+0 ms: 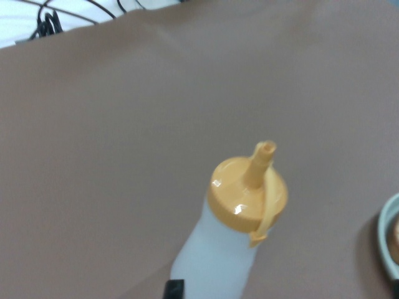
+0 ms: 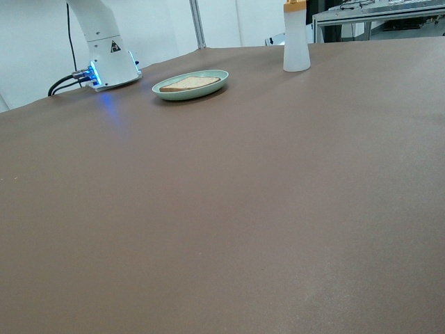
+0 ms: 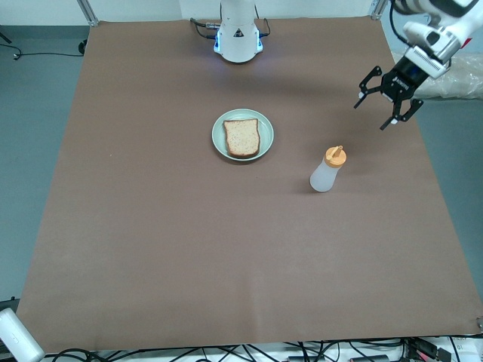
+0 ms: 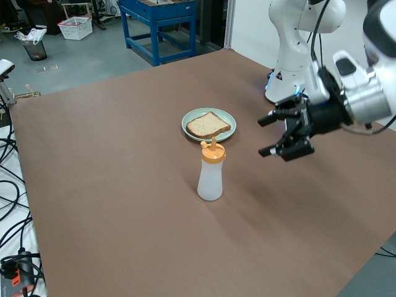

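Observation:
A white squeeze bottle with an orange spout cap stands upright on the brown table, right of a pale green plate holding a slice of bread. The bottle is nearer the right camera than the plate. My gripper hangs open in the air above and beyond the bottle, nothing seen between its black fingers. In the wrist view the bottle fills the middle, just beyond the fingertips at the bottom edge.
My white arm base stands at the table's far edge. Cables run along the edge beside it. The rest of the tabletop is clear.

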